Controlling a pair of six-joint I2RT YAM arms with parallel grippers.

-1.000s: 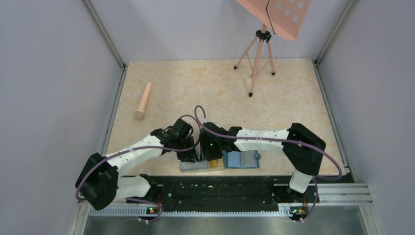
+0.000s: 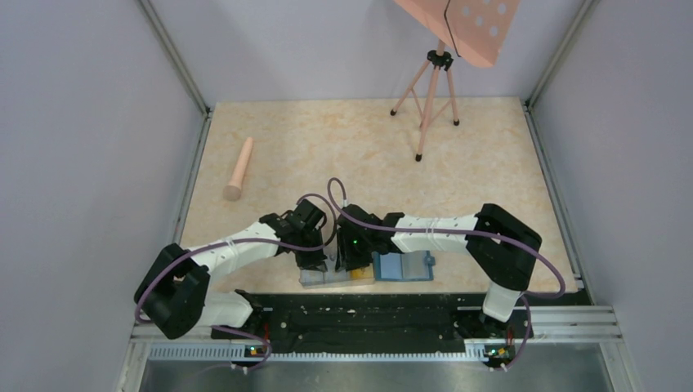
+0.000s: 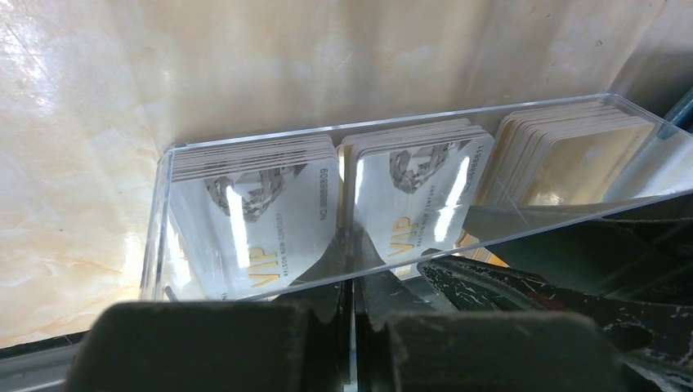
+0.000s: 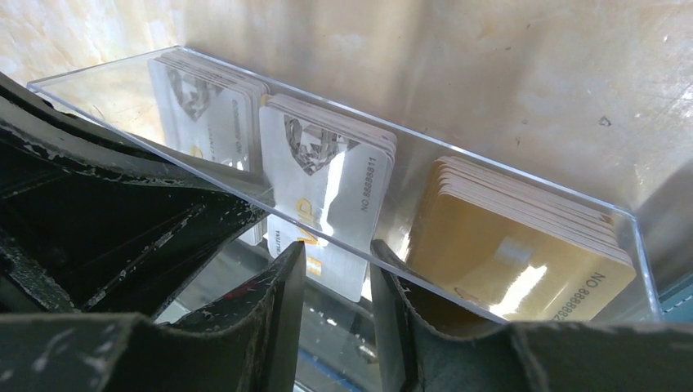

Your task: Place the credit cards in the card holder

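A clear box (image 3: 158,216) holds a left silver card stack (image 3: 257,220), a middle silver stack (image 3: 413,192) and a gold stack (image 4: 519,253), in separate spots. My left gripper is shut, its tips by the box's near rim below the two silver stacks; nothing shows between them. In the right wrist view, my right gripper stands part open at the same rim, below the middle stack. A silver card face (image 4: 323,265) shows under the rim there; whether it lies inside or outside the box cannot be told. The blue card holder (image 2: 404,266) lies open right of the box.
Both grippers are close together over the box, the left gripper's dark body (image 4: 106,204) filling the left of the right wrist view. A tripod (image 2: 433,90) stands at the back right, a peach-coloured rod (image 2: 239,167) at the back left. The table's middle (image 2: 327,139) is clear.
My left arm has moved slightly right, toward the right gripper. The right gripper has shifted only a little; the box and the card holder have not moved.
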